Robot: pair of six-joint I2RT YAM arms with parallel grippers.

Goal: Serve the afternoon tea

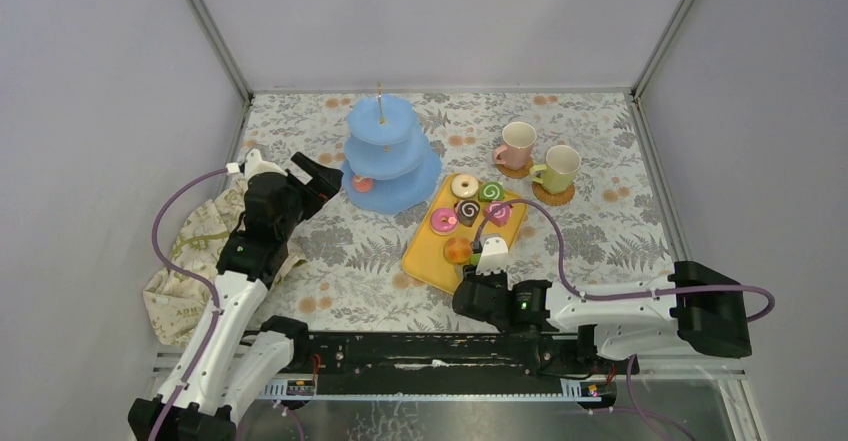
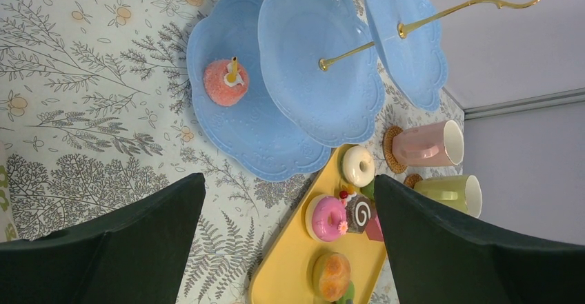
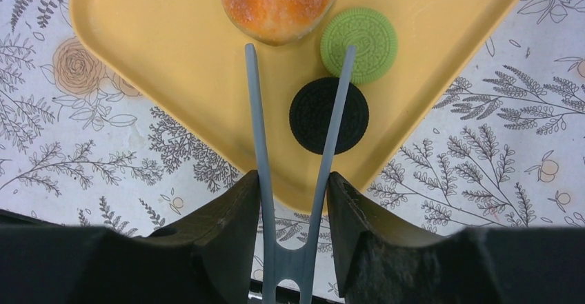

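Note:
A blue three-tier stand holds one pink cake on its bottom tier. The yellow tray carries donuts, swirl cakes, a golden bun, a green round biscuit and a dark round biscuit. My left gripper is open and empty, left of the stand. My right gripper is partly open over the tray's near corner, holding slim grey tongs, their tips either side of the space below the bun, near both biscuits.
A pink mug and a green mug stand on coasters at the back right. A crumpled cloth lies at the left. The tabletop is fairly clear right of the tray.

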